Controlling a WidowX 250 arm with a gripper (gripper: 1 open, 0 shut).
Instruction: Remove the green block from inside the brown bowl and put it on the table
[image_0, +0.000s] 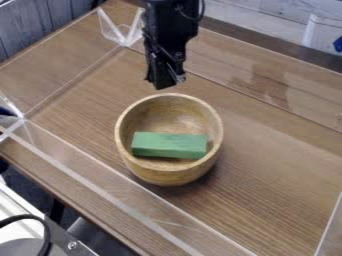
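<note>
The green block lies flat inside the brown bowl, toward the bowl's near side. Beyond the bowl's far rim and above the table, my black gripper points downward, apart from both the block and the bowl. Its fingertips are small and dark here, so how far apart they stand is unclear. No held object can be made out at the tips.
Bare wooden table stretches to the right of the bowl, and there is also free room to the left. A clear plastic barrier runs along the left and near edges. Part of a blue thing shows at the far right edge.
</note>
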